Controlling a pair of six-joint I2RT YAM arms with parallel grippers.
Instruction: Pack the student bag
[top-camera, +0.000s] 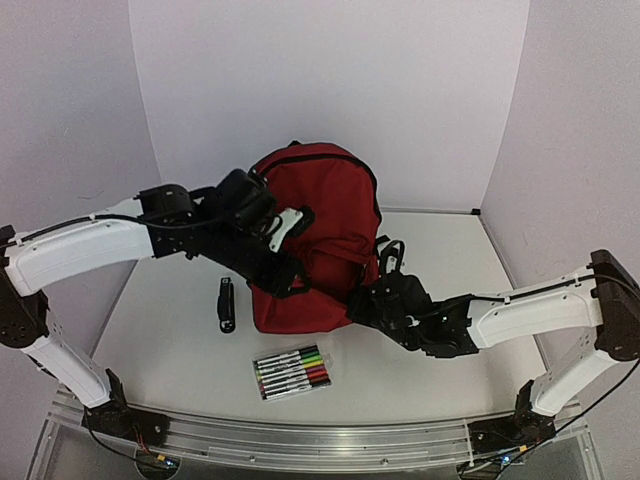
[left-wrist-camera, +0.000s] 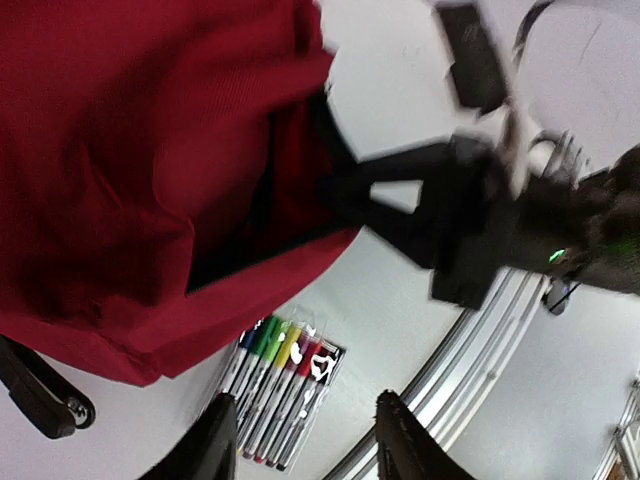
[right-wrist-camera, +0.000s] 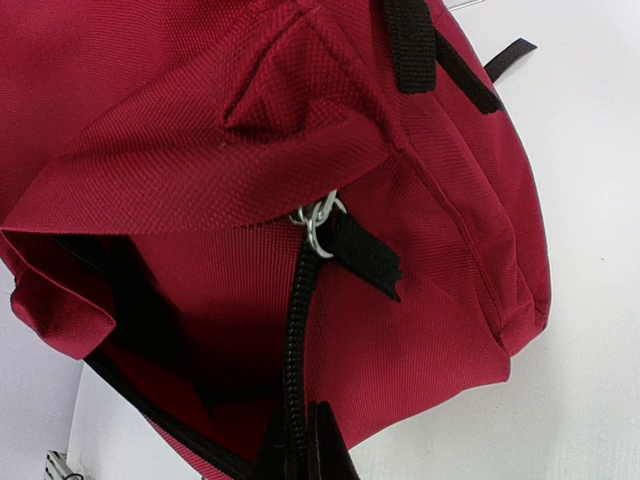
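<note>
The red backpack (top-camera: 320, 200) stands upright at the middle of the table, its front pocket (right-wrist-camera: 215, 310) gaping. My right gripper is shut on the pocket's zipper edge (right-wrist-camera: 297, 340). Over the pocket in the top view is my left gripper (top-camera: 295, 285); in the left wrist view its fingers (left-wrist-camera: 215, 440) are spread wide, holding nothing. A clear pack of coloured markers (top-camera: 291, 373) lies flat on the table just in front of the bag, clear of both grippers. Left of the bag lies a black stapler-like object (top-camera: 226, 305).
Bare table (top-camera: 450, 385) surrounds the bag at the right. A metal rail (top-camera: 320, 435) runs along the front edge, and walls close in the sides and back. The right arm (left-wrist-camera: 470, 210) crosses close to the pocket opening.
</note>
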